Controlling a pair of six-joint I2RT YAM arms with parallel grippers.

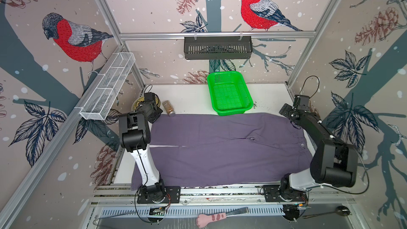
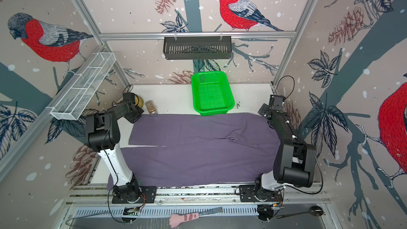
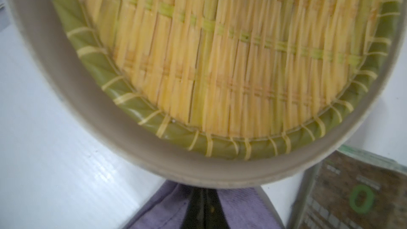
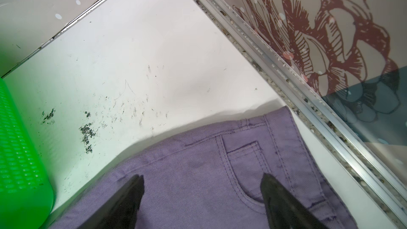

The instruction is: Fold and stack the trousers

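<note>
Purple trousers (image 1: pixel 224 161) lie flat across the front of the white table, legs to the left, waist to the right. My left gripper is shut at the trousers' far left corner beside a round bamboo tray, with purple cloth beneath its tips; whether cloth is between them I cannot tell. My right gripper is open above the trousers' far right corner, where a pocket (image 4: pixel 243 169) and seams show.
A green basket (image 1: pixel 229 93) stands at the back centre. The bamboo tray (image 3: pixel 229 80) and a small brown jar (image 1: pixel 168 107) are at the back left. A white wire shelf (image 1: pixel 106 87) hangs on the left side.
</note>
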